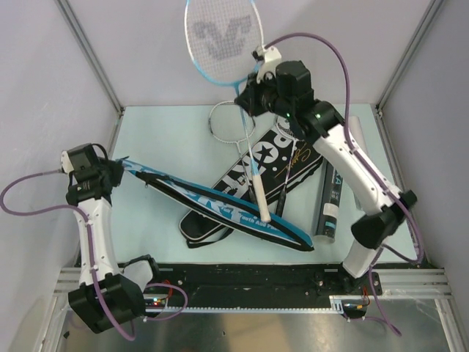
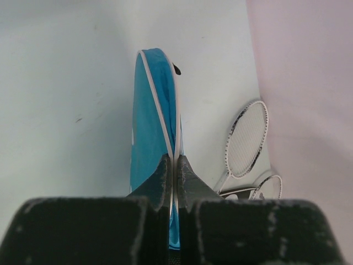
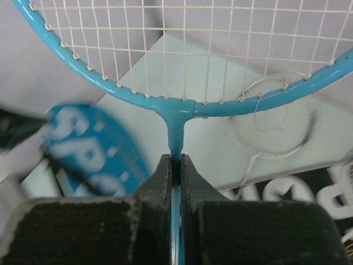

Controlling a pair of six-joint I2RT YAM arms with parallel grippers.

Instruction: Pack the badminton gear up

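Observation:
A blue-and-white badminton racket [image 1: 220,38] is held up high, head toward the back wall, its pale handle [image 1: 261,198] hanging over the bag. My right gripper is shut on its blue shaft just below the head. On the left, my left gripper [image 1: 117,167] is shut on the end of a long blue-and-black racket bag [image 1: 220,202]. In the left wrist view the pinched edges of the blue bag [image 2: 150,116] run between the fingers. The bag stretches diagonally to the right front, narrow and edge-on; whether its mouth is open I cannot tell.
Two more rackets [image 1: 212,132] lie at the back of the table, partly over a black bag with a star [image 1: 265,152]. A dark shuttlecock tube [image 1: 327,213] and a white roll [image 1: 357,134] lie on the right. Table space at back left is bare.

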